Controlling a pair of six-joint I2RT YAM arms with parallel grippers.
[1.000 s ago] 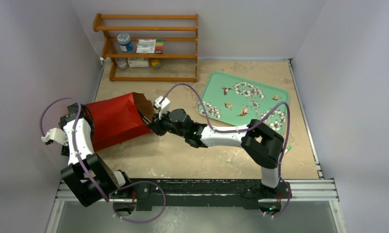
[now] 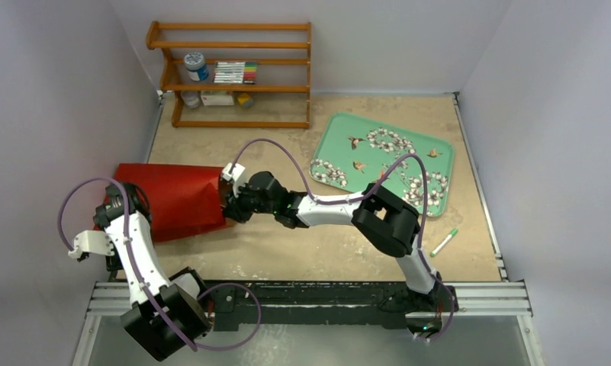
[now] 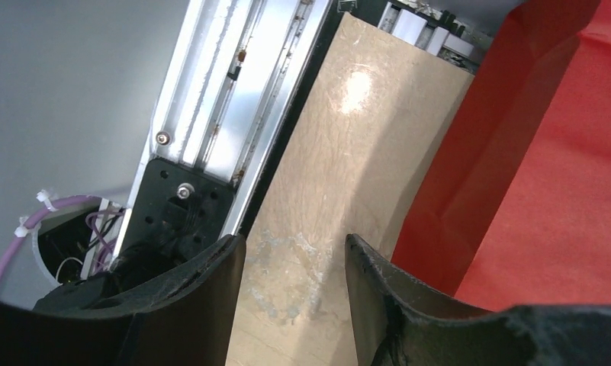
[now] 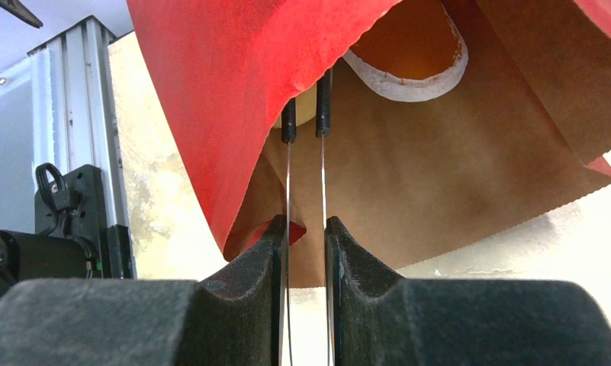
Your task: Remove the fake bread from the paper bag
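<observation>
A red paper bag (image 2: 181, 200) lies on its side at the left of the table, its brown-lined mouth facing right. My right gripper reaches into that mouth with long, thin tongs, their dark tips drawn close on a yellowish piece of fake bread (image 4: 307, 107). The bag's upper edge hides much of that piece. Deeper inside shows another brown piece with a white rim (image 4: 416, 85). At the bag's closed left end is my left gripper; its fingers stand apart and only bare table shows between them, with the bag (image 3: 561, 191) beside the right finger.
A green flowered tray (image 2: 334, 141) rests at the back right, with a marker (image 2: 444, 242) in front of it. A wooden rack (image 2: 241, 88) holding jars and pens stands at the back left. Free table lies in front of the right arm.
My right gripper has shifted left, and the bag's mouth has sunk and moved left with it. The left gripper has come slightly toward the front, its elbow swinging forward and right.
</observation>
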